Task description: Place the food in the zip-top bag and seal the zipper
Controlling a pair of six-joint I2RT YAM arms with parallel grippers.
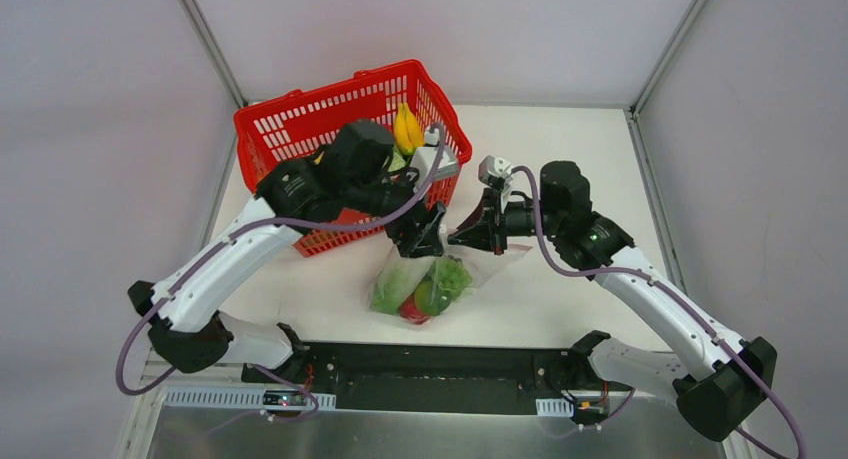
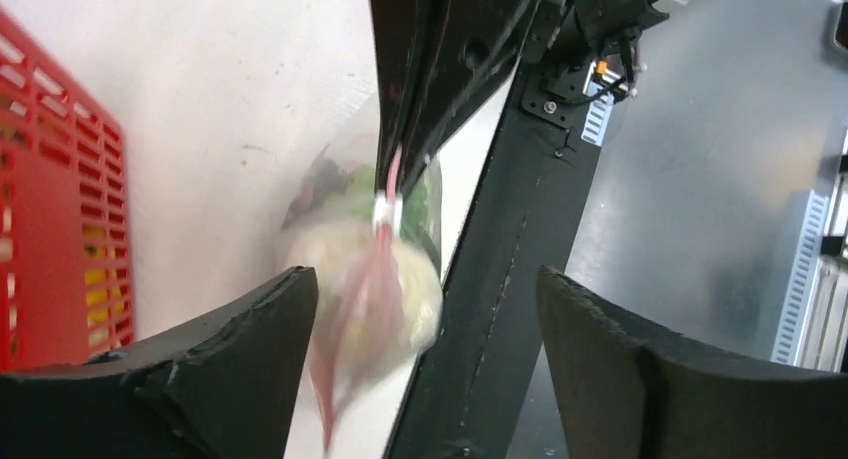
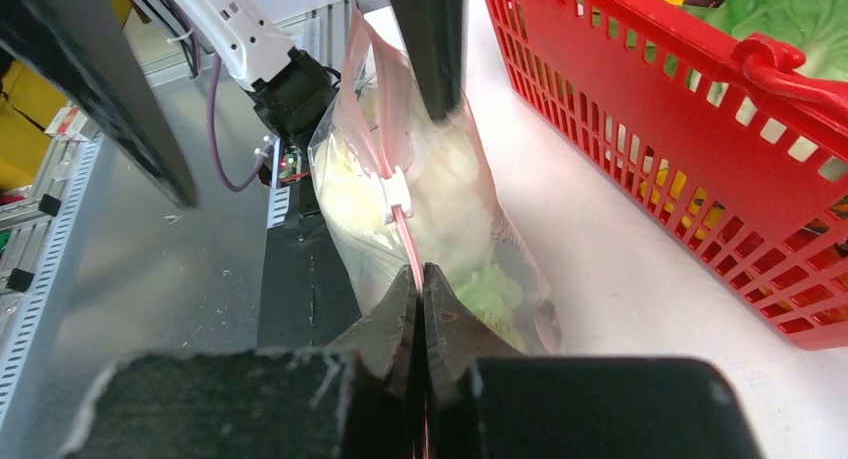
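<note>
The clear zip top bag [image 1: 405, 279] lies on the table, holding lettuce [image 1: 448, 277], a green item and something red. Its pink zipper strip [image 3: 408, 244] rises at the mouth, and a white slider [image 3: 393, 193] sits on it. My right gripper is shut on the zipper strip, just beside the slider. Around the other side, my left gripper has its fingers [image 2: 235, 349] spread apart; the strip and slider [image 2: 387, 211] show in the gap between them, with no visible contact. From above, the two grippers almost meet over the bag mouth.
A red basket [image 1: 300, 129] with bananas [image 1: 407, 129] and other produce stands behind the left arm, close to the left gripper. The table [image 1: 590, 299] is bare on the right. Its front edge borders a black strip [image 1: 440, 374].
</note>
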